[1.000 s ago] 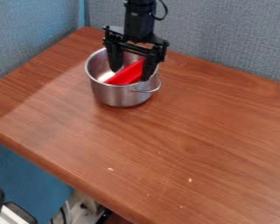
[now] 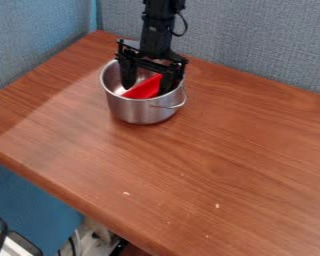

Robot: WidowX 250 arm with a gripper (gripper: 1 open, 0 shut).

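A steel pot (image 2: 139,110) with a wire side handle stands on the wooden table near its back left. Inside it lies a red object (image 2: 143,87), partly hidden by the pot's wall and by my gripper. My black gripper (image 2: 148,77) is open, its fingers reaching down into the top of the pot around the red object; whether they touch it is unclear.
The wooden table (image 2: 230,170) is bare to the right and in front of the pot. Blue-grey padded walls border the back and left. Cables and equipment sit below the front left edge.
Over the last second my gripper has shifted slightly and moved lower into the pot, covering more of the red object. The pot has stayed about in place.
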